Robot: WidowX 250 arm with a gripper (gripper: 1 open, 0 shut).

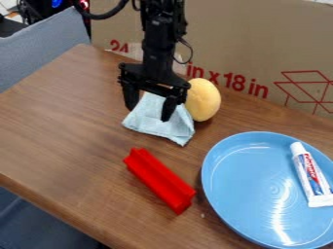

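My black gripper (148,102) is low over a pale blue cloth (162,125) at the back of the wooden table, its two fingers apart and reaching down onto or just above the cloth; whether anything is between them is unclear. A yellow rounded object (203,98) sits just right of the cloth, partly behind my gripper. A red bar-shaped object (159,179) lies nearer the front. On the right a blue plate (256,199) holds a white toothpaste tube (313,177).
A cardboard box (267,60) stands along the back edge of the table (58,131). A grey padded surface lies beyond the table at upper left. The left part of the table is clear.
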